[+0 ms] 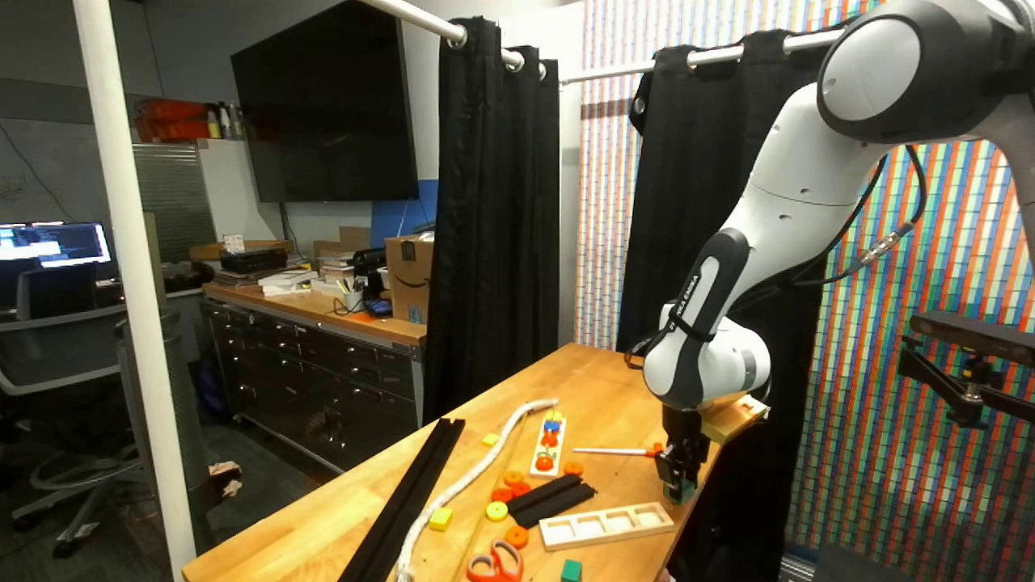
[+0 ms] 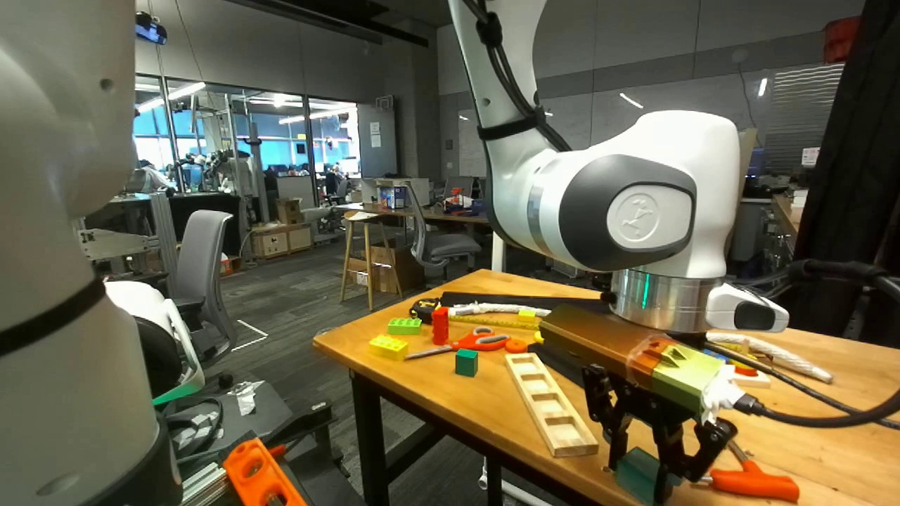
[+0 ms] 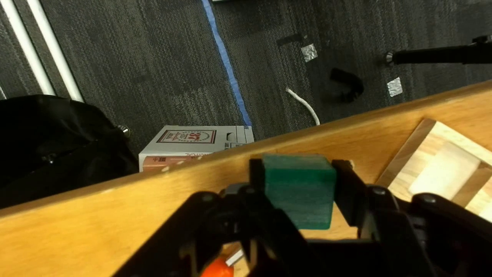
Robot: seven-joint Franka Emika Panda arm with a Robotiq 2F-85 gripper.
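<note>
A teal-green block [image 3: 300, 194] is held at the table's edge, between the two black fingers of my gripper in the wrist view. One finger [image 3: 256, 175] stands close against its left side and the other against its right. Both press on it. In exterior view 2 the gripper [image 2: 645, 472] points down around the same block [image 2: 638, 474], low at the tabletop. Exterior view 1 shows the gripper [image 1: 682, 475] mostly covering the block.
A wooden tray with square compartments [image 2: 524, 362] lies beside the gripper. An orange-handled tool with a long metal shaft is close on its other side. A smaller green cube [image 2: 466, 362], scissors [image 2: 481, 339] and toy bricks are farther along. Past the table's edge is open floor [image 3: 161, 60].
</note>
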